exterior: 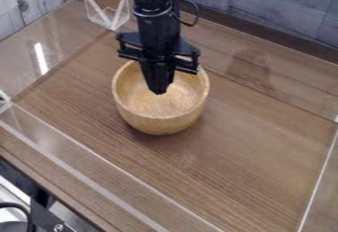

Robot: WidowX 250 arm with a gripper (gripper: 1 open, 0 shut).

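Note:
A round, light-coloured wooden bowl [160, 109] sits on the brown wooden table [244, 172]. My black gripper [157, 76] has its lower end over the back part of the bowl, pointing down. Its fingers are close together.
Clear plastic or wire items sit at the back left and at the left edge. The right side and front of the table are bare wood. A dark cable or object lies at the bottom left corner.

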